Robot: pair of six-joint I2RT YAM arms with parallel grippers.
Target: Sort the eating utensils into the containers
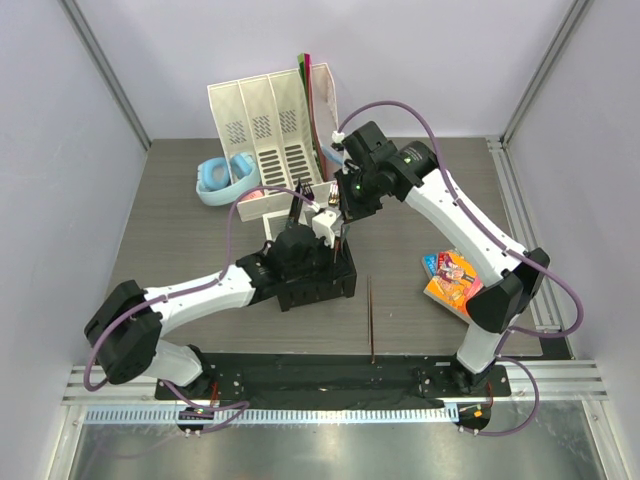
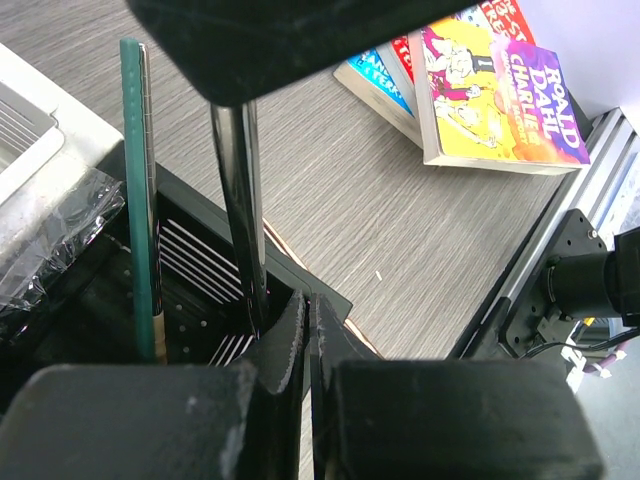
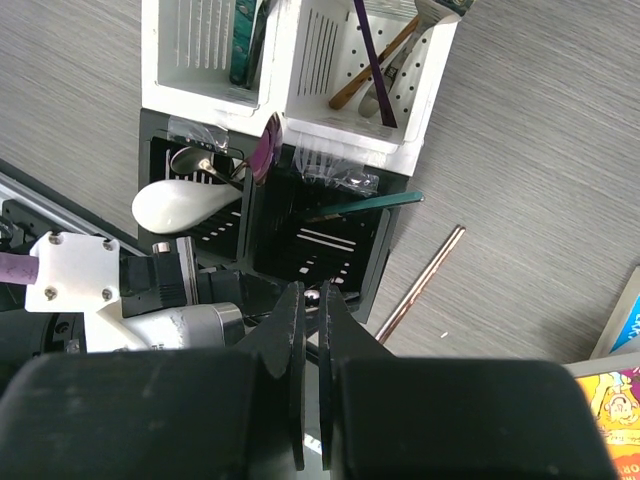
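A shiny metal utensil (image 2: 240, 200) hangs from my right gripper, which is shut on its upper end; its lower end reaches into the black basket (image 1: 318, 289). In the left wrist view, my left gripper is shut at that basket's edge, with nothing showing between its fingers. A teal-handled utensil (image 3: 375, 205) leans in the basket's right compartment. The left compartment holds a metal spoon (image 3: 190, 160), a white soup spoon (image 3: 185, 205) and a purple-tinted utensil (image 3: 265, 150). Several more utensils sit in the white caddy (image 3: 285, 118).
Brown chopsticks (image 1: 370, 320) lie on the table right of the basket. Books (image 1: 455, 280) rest farther right. Behind stand a cream rack (image 1: 262, 120) and a pair of light blue headphones. Bare table lies between the chopsticks and books. Both arms crowd together over the basket.
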